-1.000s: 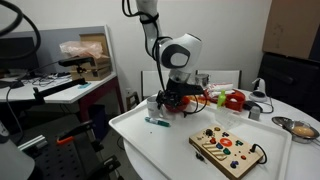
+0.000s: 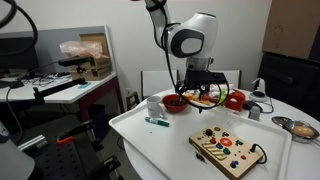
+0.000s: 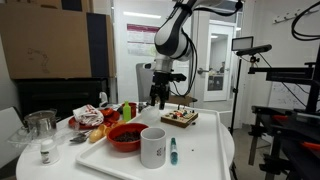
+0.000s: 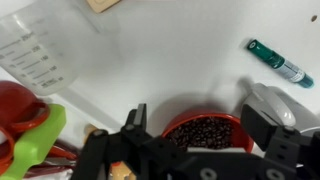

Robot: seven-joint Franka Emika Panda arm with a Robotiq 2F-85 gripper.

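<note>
My gripper (image 2: 196, 94) stands open over the tray, with nothing between its fingers. In the wrist view, the red bowl (image 4: 168, 131) of dark beans (image 4: 207, 131) lies beneath and between the open fingers. Exterior view 2 shows this bowl (image 3: 124, 147) left of the white mug (image 3: 153, 150), with my gripper (image 3: 159, 101) above and behind them. A teal marker (image 2: 157, 121) lies flat on the white tray (image 2: 140, 137). A clear cup (image 4: 42, 45) rests at the upper left of the wrist view.
The wooden board (image 2: 227, 158) with small pieces occupies the tray's right part. Red cups and a green bottle (image 4: 38, 146) crowd the far side. A metal pan (image 2: 301, 130) sits at the far right. Bare tray lies between marker and board.
In exterior view 1, the arm and gripper have moved rightward and somewhat up, away from the white mug. The mug, marker and board look unmoved.
</note>
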